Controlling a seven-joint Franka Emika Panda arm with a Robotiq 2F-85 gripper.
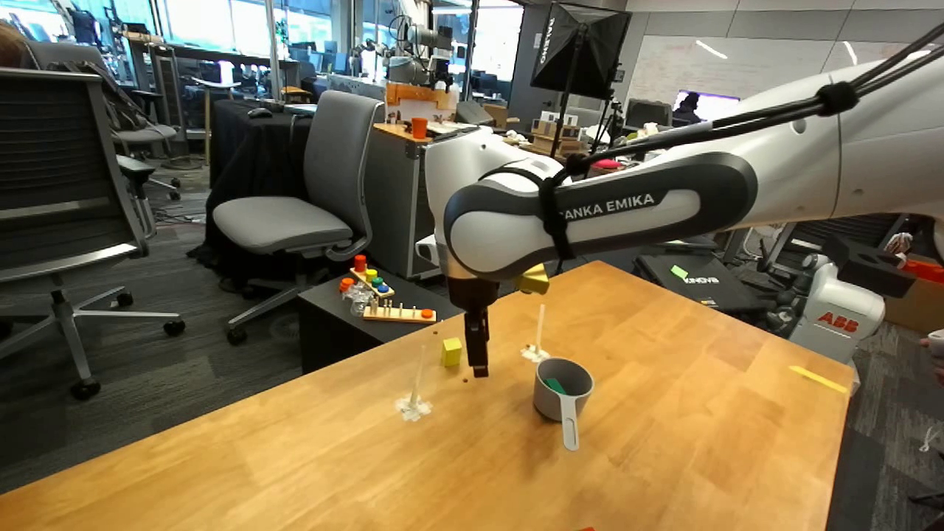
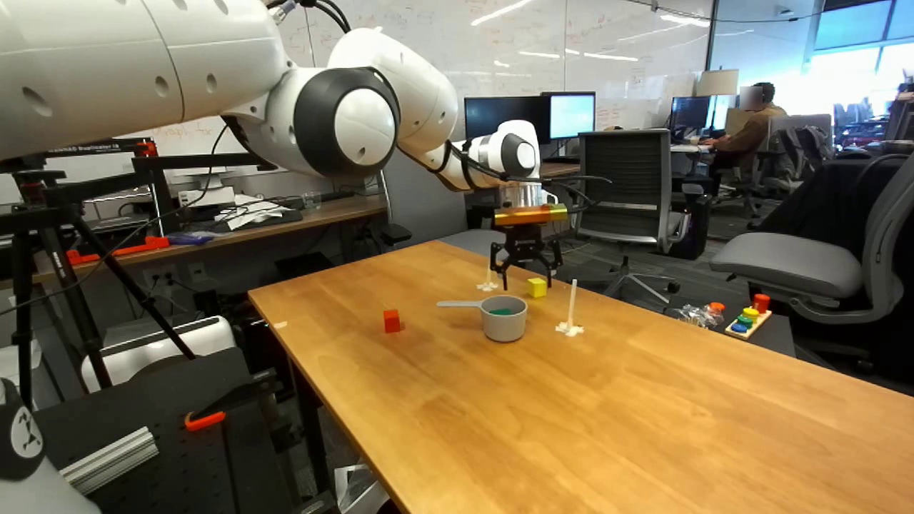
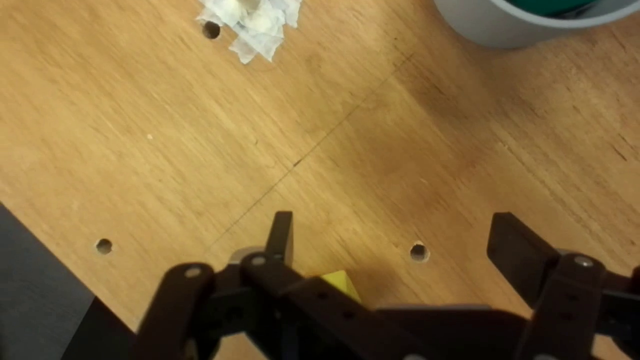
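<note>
My gripper hangs just above the table, its fingers spread wide with nothing between them. Close to it stands a yellow cube, which in the wrist view shows only as a corner behind the gripper's dark linkage. A grey cup with a handle sits on the table and has something green inside. Off to the cup's handle side, a red cube rests alone on the wood. At the bottom of the wrist view, one finger is left of the gap and the other is right.
Two thin upright sticks are fixed to the table with white tape, one near and one farther back. A dark side table with peg toys adjoins the table edge. The wide front of the wooden table is clear.
</note>
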